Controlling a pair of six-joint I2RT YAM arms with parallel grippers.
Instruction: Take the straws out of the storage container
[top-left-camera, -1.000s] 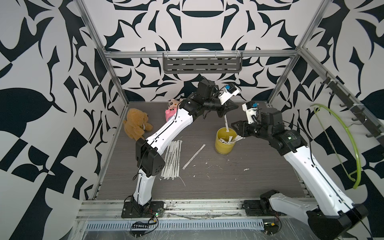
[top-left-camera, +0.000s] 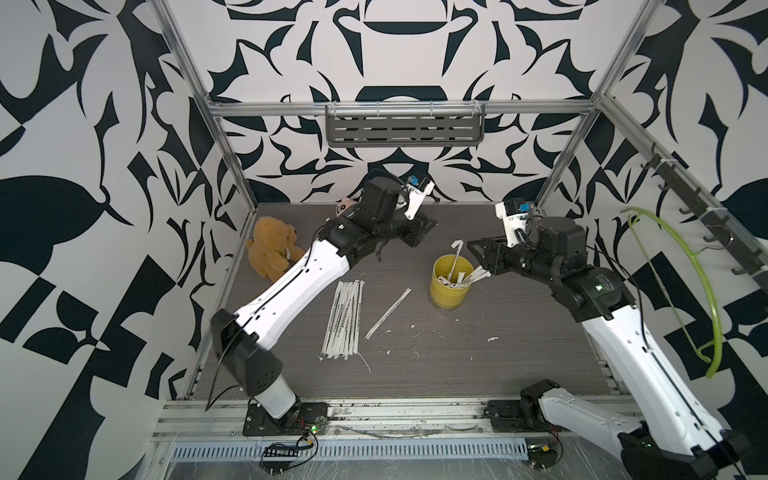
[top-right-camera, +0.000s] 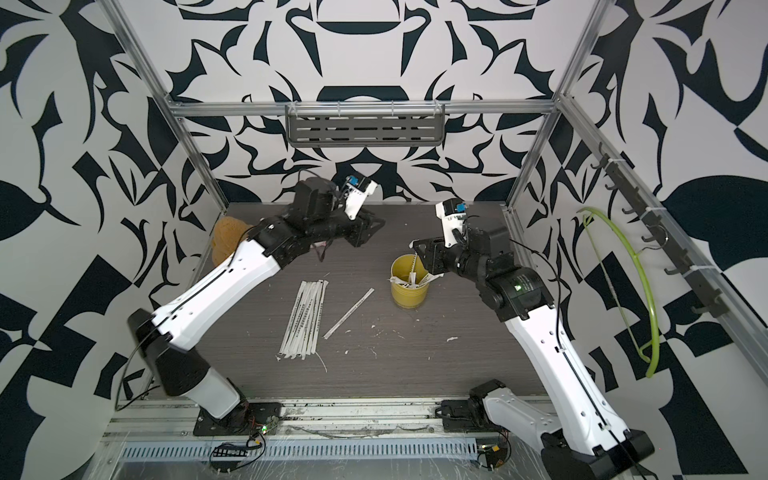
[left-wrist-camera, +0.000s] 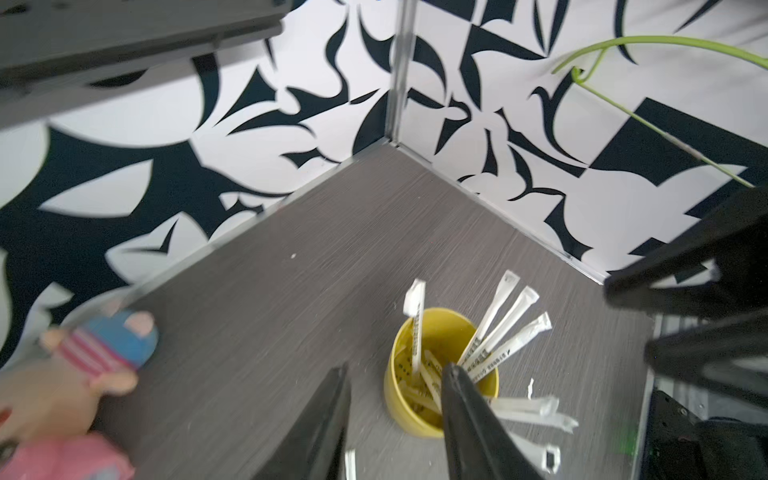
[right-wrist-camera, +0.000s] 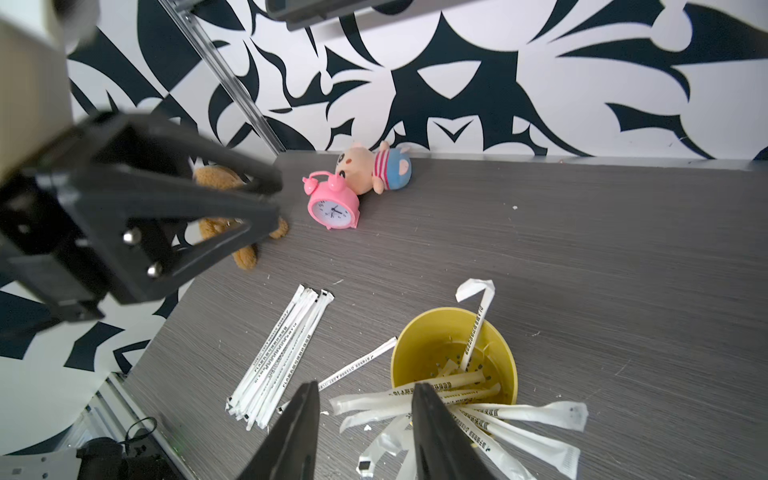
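A yellow cup-shaped container (top-left-camera: 448, 297) stands upright on the table. Several wrapped white straws (right-wrist-camera: 552, 415) stick out over its rim. One straw (right-wrist-camera: 481, 324) with a bent-over top leans at its back, clear of both grippers. My left gripper is behind and left of the container; it is partly open, with nothing between its fingers. My right gripper is open and empty, near the container's right rim. A pile of straws (top-left-camera: 343, 320) lies on the table at left, and a single straw (top-left-camera: 388, 313) lies between pile and container.
A brown teddy bear (top-left-camera: 273, 248) sits at the back left. A pink alarm clock (right-wrist-camera: 332, 200) and a plush doll (right-wrist-camera: 373, 168) are near the back wall. Small paper scraps dot the table. The table's right side is free.
My left gripper was over the bent straw; it has drawn back leftward, leaving that straw in the container. The right gripper dipped toward the container and has risen back slightly.
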